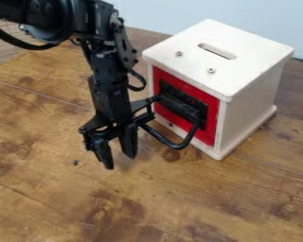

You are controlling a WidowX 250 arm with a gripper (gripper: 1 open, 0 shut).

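Observation:
My black gripper (117, 149) points down just above the wooden table (180, 208), left of a white box (242, 66) with a red front panel (211, 132). Its two fingers stand apart with nothing visible between them. A black fixture is set in the box's red front, partly behind a bent black rod.
The box stands at the right, with a slot and screws on its top. The table is clear in the foreground and to the left, apart from a small dark speck (76, 162). A pale wall is at the back right.

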